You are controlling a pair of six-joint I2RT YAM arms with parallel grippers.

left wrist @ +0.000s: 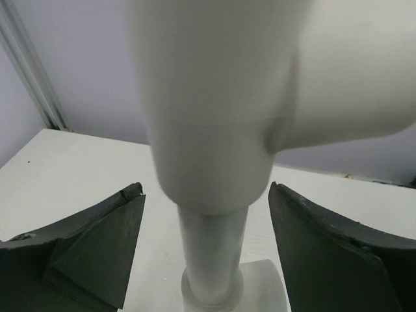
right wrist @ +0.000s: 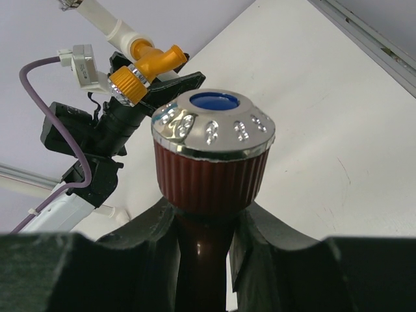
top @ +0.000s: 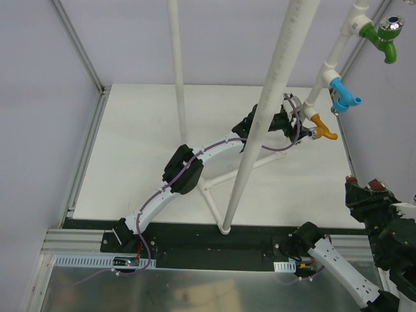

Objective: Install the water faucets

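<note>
A vertical white pipe stand carries a green faucet [top: 385, 40], a blue faucet [top: 343, 96] and an orange faucet [top: 323, 128], top to bottom. At the lowest of these, my left gripper [top: 300, 127] has reached the pipe. Its dark fingers [left wrist: 97, 244] stand open on either side of a white tee fitting [left wrist: 211, 149], with gaps visible on both sides. My right gripper is shut on a brown faucet [right wrist: 211, 179], whose silver cap with a blue centre points up. In the top view this brown faucet [top: 377, 184] is at the right edge, apart from the stand.
A thick slanting white pipe [top: 265, 117] crosses in front of the left arm. Another upright pipe [top: 177, 71] stands further left. Base pipes [top: 250, 170] lie low over the white board [top: 130, 162], which is otherwise bare. Grey walls enclose the space.
</note>
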